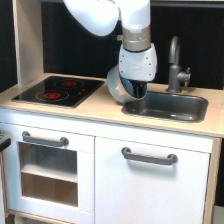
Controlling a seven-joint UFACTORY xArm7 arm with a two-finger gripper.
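A grey metal pot or bowl (116,88) is tilted on its side at the left end of the sink (168,106), with its round side facing the stove. My gripper (134,92) points down from the white arm right against the pot's right side. Its dark fingers overlap the pot and the sink's edge, so whether they are closed on the rim cannot be made out. The pot's underside and its contact with the counter are partly hidden.
A black stove top (58,91) with red burner rings lies left of the pot, bare. Behind the sink rises a dark faucet (176,65), right of the arm. The sink basin looks empty. Bare wooden counter (85,113) runs along the front, above the white cabinet doors.
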